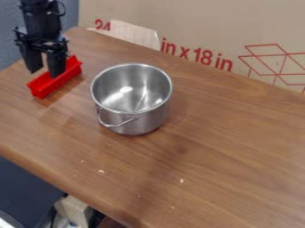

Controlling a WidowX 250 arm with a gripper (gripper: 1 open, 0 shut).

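Note:
My black gripper (43, 62) hangs at the upper left, its fingers pointing down over a red rectangular block (55, 79) that lies on the wooden table. The fingertips are at or just above the block; whether they touch it or hold it is not clear. To the right of the block stands a steel pot (131, 100) with a wire handle at its front.
The wooden table (209, 169) is clear to the right of and in front of the pot. A cardboard sheet (226, 44) with red print stands along the back edge. The table's left edge drops to a dark floor.

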